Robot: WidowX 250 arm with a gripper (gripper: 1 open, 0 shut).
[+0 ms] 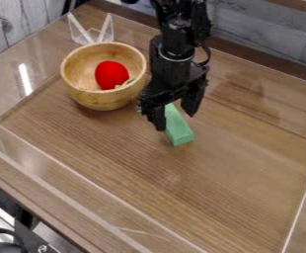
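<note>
My black gripper is at the centre of the camera view, coming down from the top. Its fingers straddle the upper part of a green block, which lies on the wooden table. Whether the fingers touch the block, and how far apart they stand, is hard to tell.
A wooden bowl with a red object in it stands at the upper left, close to the gripper. The table's right and lower parts are clear.
</note>
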